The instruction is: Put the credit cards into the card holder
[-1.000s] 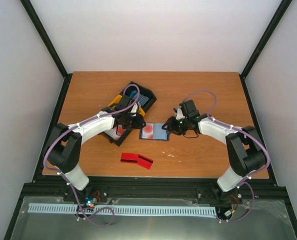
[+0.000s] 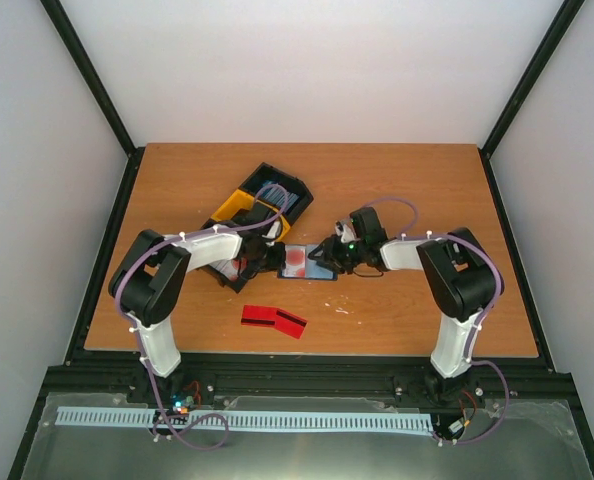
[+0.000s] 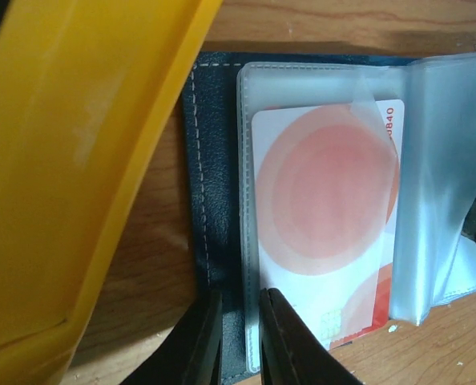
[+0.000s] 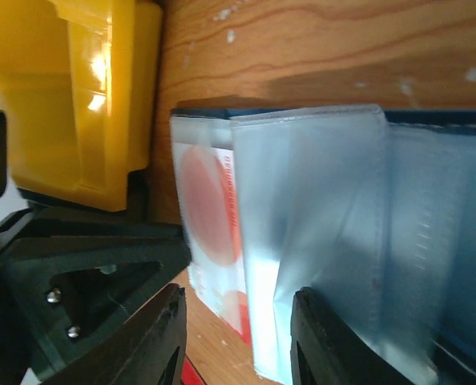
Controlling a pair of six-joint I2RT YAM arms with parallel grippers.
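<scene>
The card holder (image 2: 319, 262) lies open mid-table, a white card with a pink circle (image 3: 318, 188) in its clear sleeve. My left gripper is at the holder's left edge, fingers low by the sleeve's side and somewhat apart; whether they pinch anything is unclear. My right gripper hovers over the holder's clear pages (image 4: 318, 208), fingers apart, nothing seen held. Two red cards (image 2: 272, 318) lie on the table in front of the holder.
A black case with a yellow compartment (image 3: 70, 144) and more cards stands at the holder's left and behind. The table's right part is clear apart from my right arm.
Both arms have moved lower toward the holder since a second ago, the right wrist shifting slightly left. The holder and red cards look unmoved.
</scene>
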